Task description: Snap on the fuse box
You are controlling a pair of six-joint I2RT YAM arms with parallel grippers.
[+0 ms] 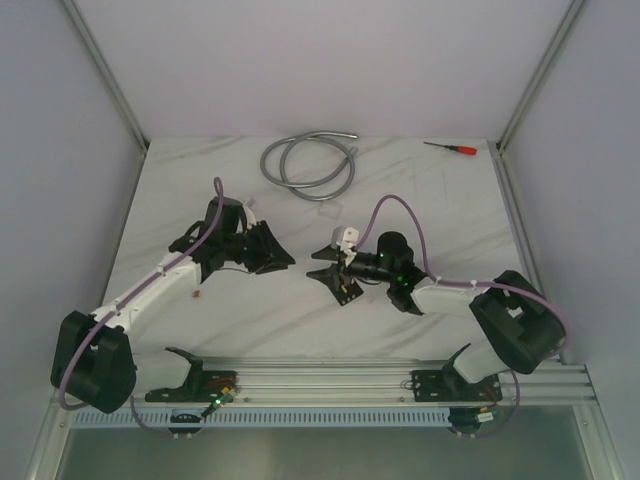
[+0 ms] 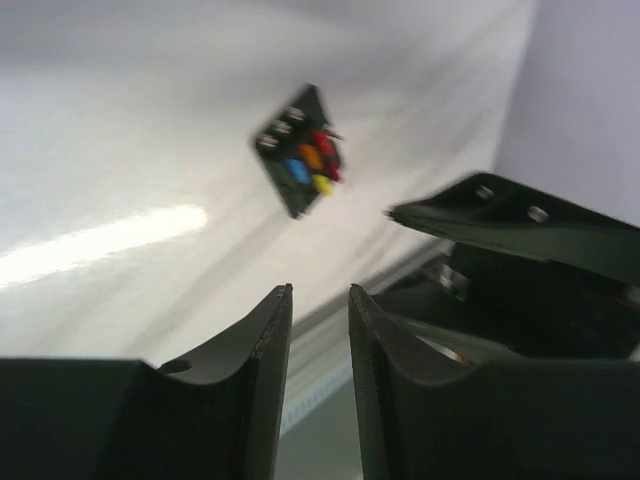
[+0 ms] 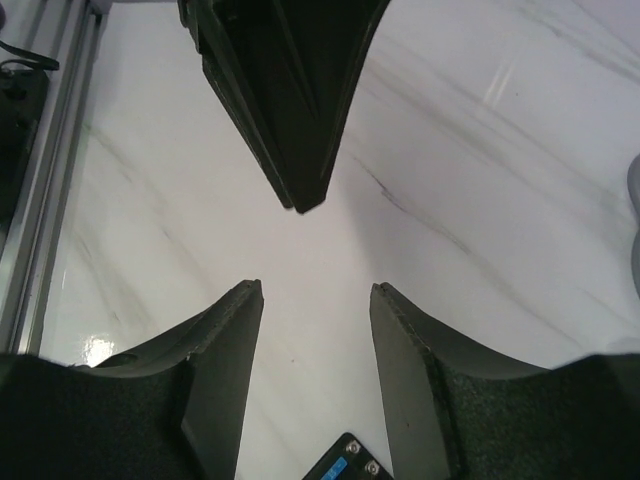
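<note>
The small dark fuse box (image 1: 344,292) lies on the table beneath my right gripper (image 1: 326,262); in the left wrist view the board (image 2: 285,160) shows blurred coloured parts, and in the right wrist view its corner (image 3: 340,465) is at the bottom edge. My left gripper (image 1: 280,253) hangs left of the right one, its two fingertips near each other with a slim gap and nothing seen between them. The right gripper's fingers (image 3: 210,370) stand apart in its own view; whether they hold anything cannot be told.
A coiled grey hose (image 1: 310,180) lies at the back, a red-handled screwdriver (image 1: 461,150) at the back right. Metal rails (image 1: 320,370) run along the front edge. The table's middle is otherwise mostly clear.
</note>
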